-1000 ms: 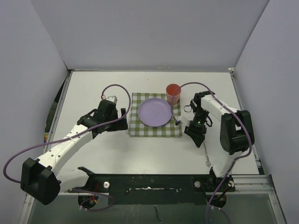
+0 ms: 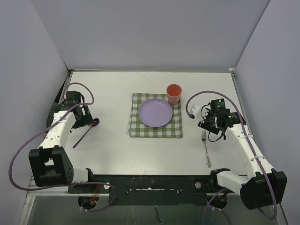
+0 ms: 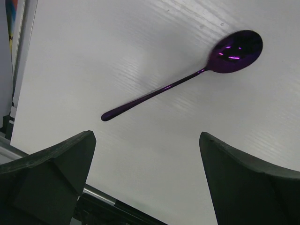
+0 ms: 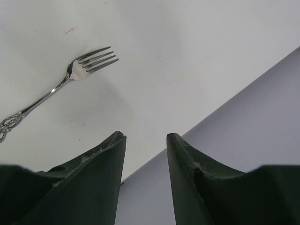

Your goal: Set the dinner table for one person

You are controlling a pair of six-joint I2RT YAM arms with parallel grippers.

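Observation:
A lilac plate point(image 2: 155, 113) rests on the green checked placemat point(image 2: 140, 132), and an orange-pink cup point(image 2: 174, 93) stands at the mat's upper right corner. The dark purple spoon point(image 3: 234, 52) lies slantwise on the table left of the mat. Over the spoon, my left gripper is open, its fingers wide apart and empty. Right of the mat lies a silver fork point(image 4: 83, 68), tines pointing away from the table's front in the top view. My right gripper hovers beyond the tines, with a gap between its fingers and nothing in it.
Grey walls point(image 2: 269, 79) close in the table on the left, right and back. Bare white table point(image 2: 117, 157) spreads in front of the mat. Colored items, partly hidden by the left arm, sit at the left edge.
My left arm has swung left from beside the mat to the spoon, which it had covered. The right arm has shifted right, bringing more of the fork into sight. Mat, plate and cup are unmoved.

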